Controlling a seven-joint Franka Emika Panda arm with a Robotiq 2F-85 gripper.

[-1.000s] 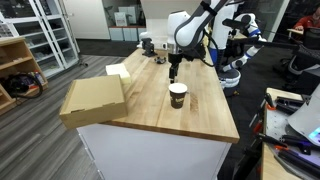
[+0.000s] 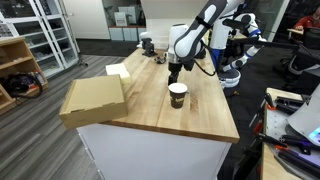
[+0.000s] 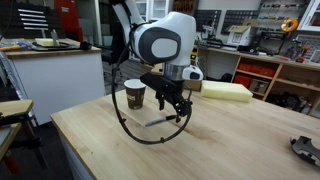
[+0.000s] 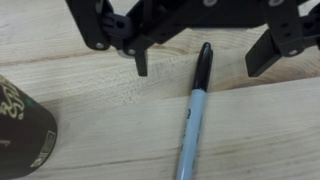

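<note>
A marker with a pale blue-grey barrel and black cap (image 4: 192, 125) lies on the wooden table, its cap end between the two separated fingers of my gripper as the wrist view looks down. The gripper is open, and nothing touches its pads. In exterior view 2 the marker (image 3: 158, 121) lies just below the gripper (image 3: 170, 106). A dark paper cup (image 4: 22, 130) stands upright beside the marker; exterior view 2 shows the cup (image 3: 135, 94) behind and left of the gripper.
A cardboard box (image 2: 93, 101) sits at the table's left edge in exterior view 1. Further back lies a pale yellow block (image 3: 226, 91). A dark metal object (image 3: 305, 149) rests at the right. Bare tabletop (image 3: 225, 145) spreads between.
Over the last second my arm and gripper have come slightly lower and nearer the table. The cup and box have stayed where they were.
</note>
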